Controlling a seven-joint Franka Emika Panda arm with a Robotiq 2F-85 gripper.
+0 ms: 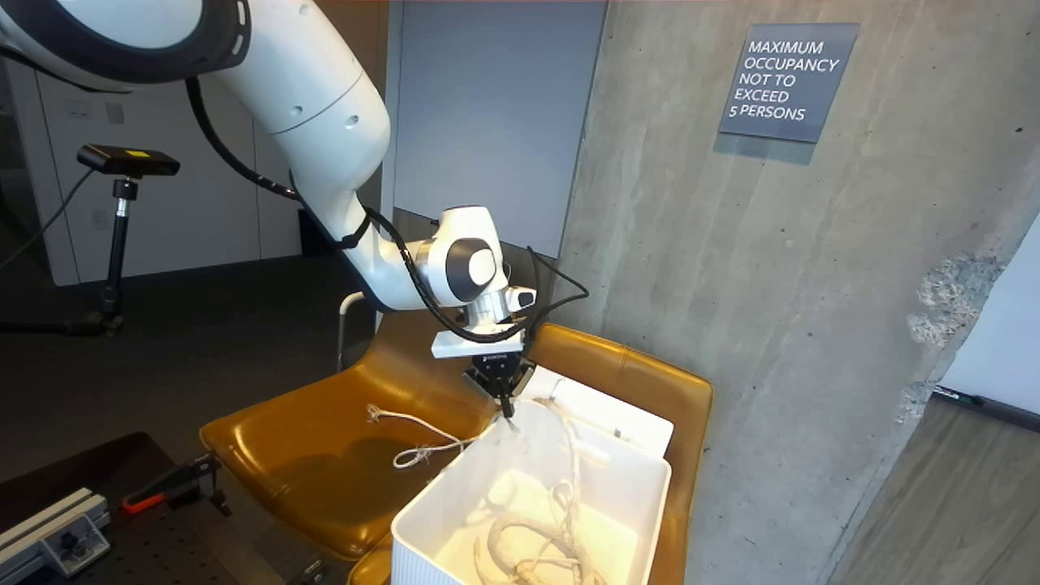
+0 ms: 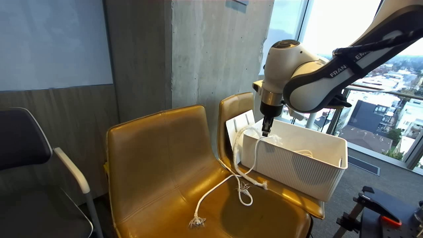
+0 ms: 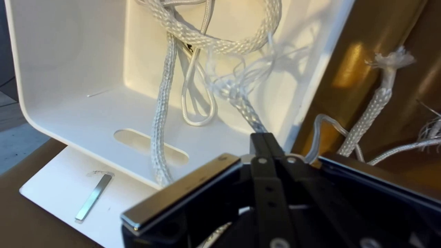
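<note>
My gripper (image 1: 507, 409) is shut just above the rim of the white ribbed box (image 2: 293, 166), at the corner by the chair. In the wrist view a thin braided rope (image 3: 248, 111) with a frayed end inside the box runs up to the closed fingertips. Whether it is pinched between them or passes behind them I cannot tell. A thicker rope (image 3: 160, 124) drapes over the box wall near the handle slot, and more rope (image 1: 526, 536) lies coiled on the box floor. Outside, rope ends (image 2: 197, 221) rest on the brown chair seat.
The box stands on a brown chair (image 1: 673, 390) with a white panel (image 1: 624, 424) leaning behind it. Another brown chair (image 2: 158, 158) adjoins it. A dark table (image 2: 376, 226) with a clamp is nearby. Beyond the box rises a concrete wall (image 1: 780, 292).
</note>
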